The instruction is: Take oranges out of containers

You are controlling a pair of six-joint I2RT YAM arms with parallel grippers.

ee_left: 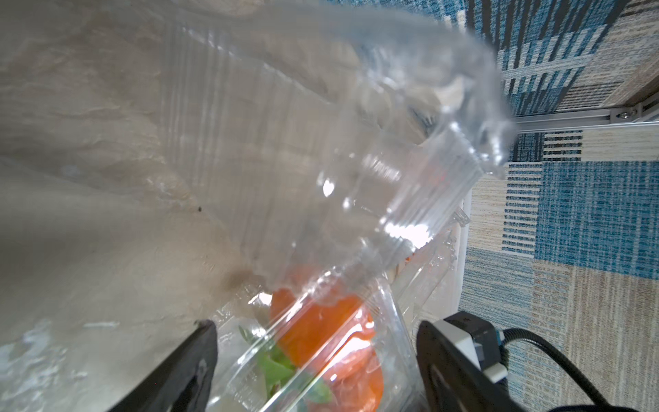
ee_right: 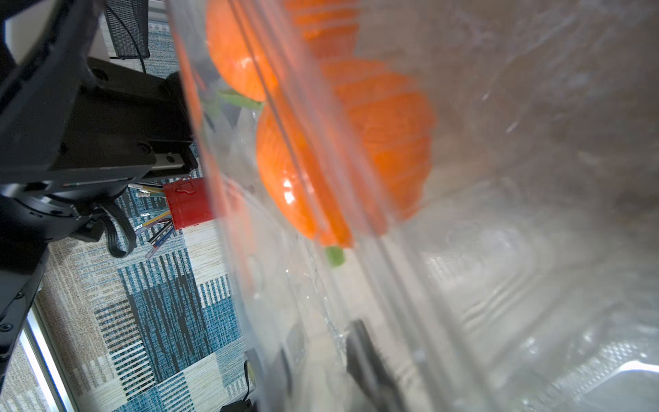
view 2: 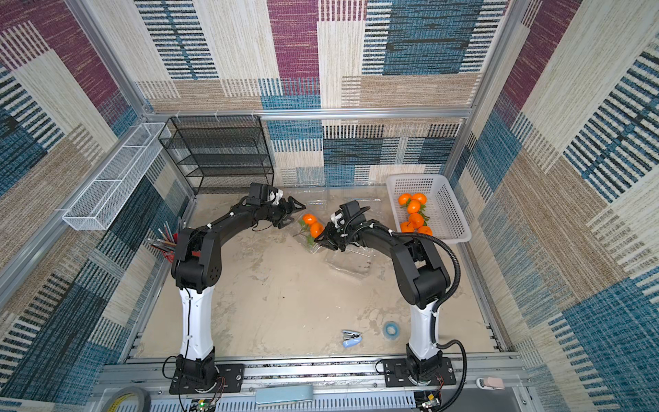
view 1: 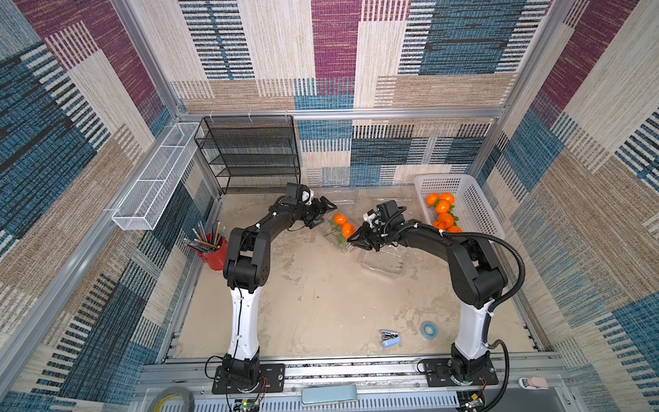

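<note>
A clear plastic container (ee_left: 322, 151) stands lid raised, with two oranges (view 1: 339, 220) and green leaves inside it, at the middle back of the table. My right gripper (view 1: 353, 238) is shut on the container at its right side; in the right wrist view the clear plastic fills much of the frame over the oranges. My left gripper (view 1: 322, 209) is above and left of the oranges, its fingers apart, with the container between and beyond them in the left wrist view and nothing visibly held.
A white basket (view 1: 473, 206) with several oranges stands at the back right, empty clear containers around the middle. A black wire rack (view 1: 247, 151) is at back left, a red pen cup (view 1: 216, 257) at left. A stapler (view 1: 389, 338) and tape roll (view 1: 428, 330) lie at the front.
</note>
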